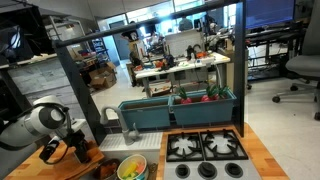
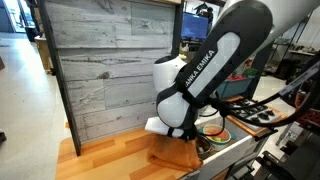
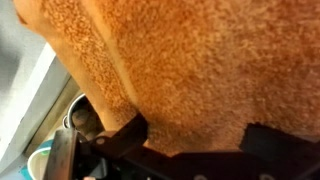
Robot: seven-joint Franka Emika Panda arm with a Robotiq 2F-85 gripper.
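An orange towel (image 3: 210, 75) fills most of the wrist view, its near edge running between my fingers. In exterior view 2 the same towel (image 2: 175, 153) lies bunched on the wooden counter under the arm's hand, beside the sink. My gripper stands open right at the cloth, one dark fingertip (image 3: 133, 132) on the left and the other at the right. Whether the pads touch the cloth cannot be told. From exterior view 1 the hand is low at the left, its fingers hard to make out.
The sink holds a yellow-green bowl (image 1: 132, 166) and a dark pot (image 1: 108, 169), close to the hand. A grey faucet (image 1: 123, 122) rises behind. Farther right are the stove (image 1: 205, 146) and a teal box (image 1: 207, 107) with red items. A plank wall (image 2: 110, 80) stands beside the counter.
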